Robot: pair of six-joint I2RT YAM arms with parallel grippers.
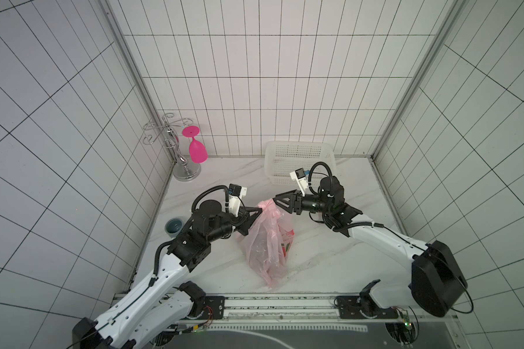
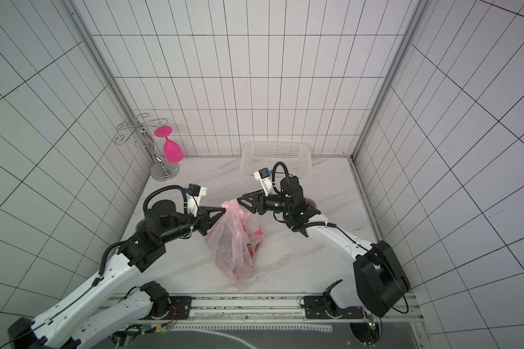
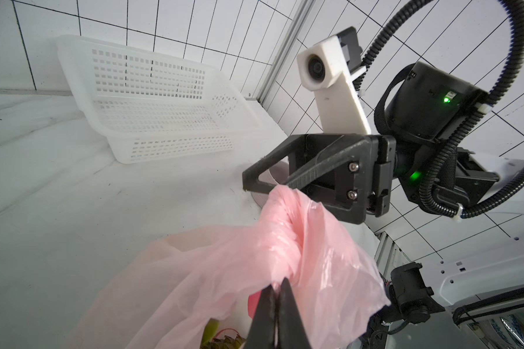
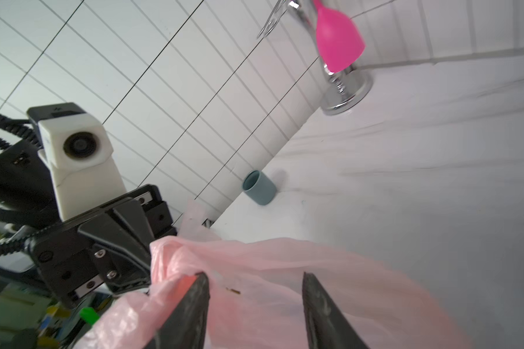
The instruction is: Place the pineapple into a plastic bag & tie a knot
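A pink translucent plastic bag (image 1: 265,244) hangs with its gathered neck (image 3: 282,232) between my two grippers. My left gripper is shut at the neck, with the thin pink film pinched at its fingertips. On the other side of the neck my right gripper stands open; bag film lies beyond its fingers (image 4: 189,314) and nothing shows gripped between them. Low in the left wrist view, a scaly brown patch, likely the pineapple (image 3: 224,342), shows beneath the film. Most of it is hidden. Red and green print marks the bag's right side.
Behind the right arm stands a white perforated basket (image 1: 299,157). A metal stand (image 1: 186,168) with a pink goblet (image 1: 198,152) is at the back left, and a teal cup (image 4: 259,187) sits near the left wall. The back tabletop between the stand and the basket is clear.
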